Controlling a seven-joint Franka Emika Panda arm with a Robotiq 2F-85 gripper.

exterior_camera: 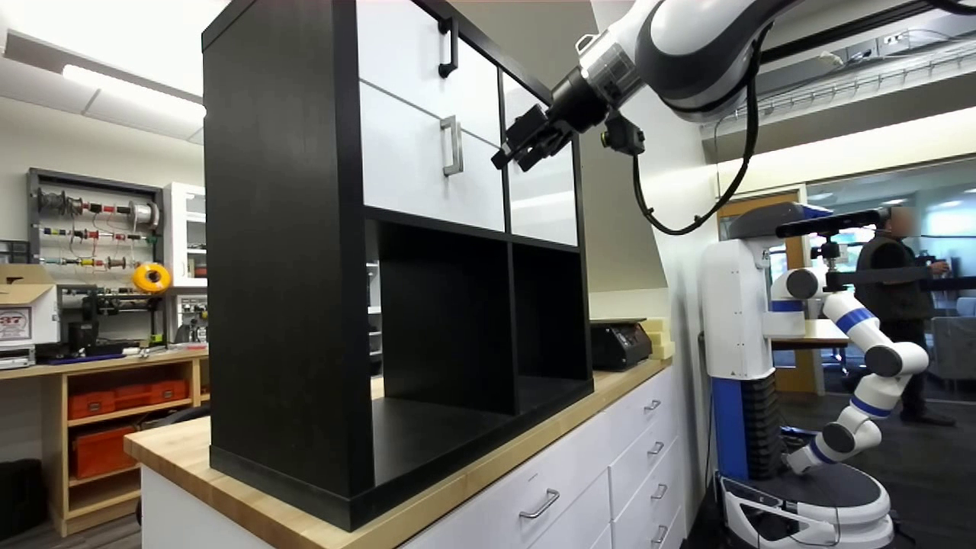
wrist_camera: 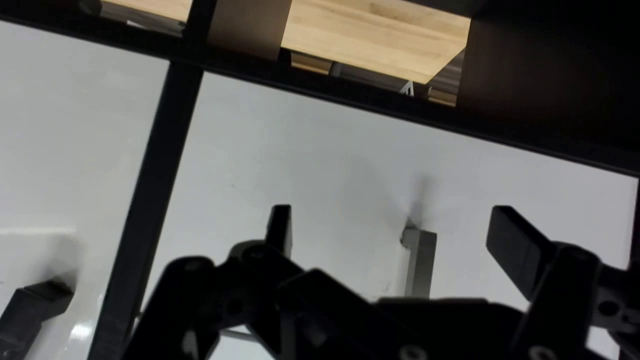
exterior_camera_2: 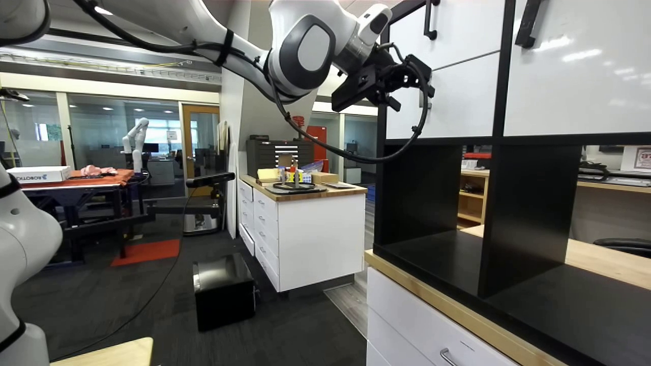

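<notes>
A silver handle (exterior_camera: 452,145) stands upright on the lower white drawer front (exterior_camera: 402,155) of the black cabinet (exterior_camera: 274,256). My gripper (exterior_camera: 512,162) hangs in the air in front of the cabinet's upper part, pointing down and toward it. In the wrist view the gripper is open, its two black fingers wide apart. Between them, farther off, shows the upper part of the silver handle (wrist_camera: 421,264); the gripper's body hides the rest. No contact with the handle is visible. Exterior view 2 shows the gripper (exterior_camera_2: 413,97) largely covering that handle.
Above sits a black handle (exterior_camera: 448,46) on the upper front. Another black handle (wrist_camera: 33,312) lies left of the divider (wrist_camera: 150,198) in the wrist view. Open, empty cubbies (exterior_camera: 448,320) are below the fronts. A cable (exterior_camera_2: 360,159) loops beneath the wrist.
</notes>
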